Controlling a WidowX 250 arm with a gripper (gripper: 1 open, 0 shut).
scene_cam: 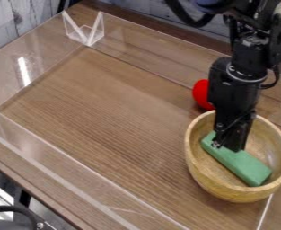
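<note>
A light wooden bowl [203, 168] sits at the lower right of the table, holding a green rectangular object [242, 167]. My black gripper [226, 135] points down at the bowl's back part, its tips just above or at the green object's upper end; whether it is open or shut is unclear. A red round object [200, 92] lies behind the bowl, partly hidden by the arm.
A clear plastic V-shaped piece [85, 29] stands at the back left. The wooden table [89, 117] is largely clear in the middle and left. Dark cables lie at the lower left corner.
</note>
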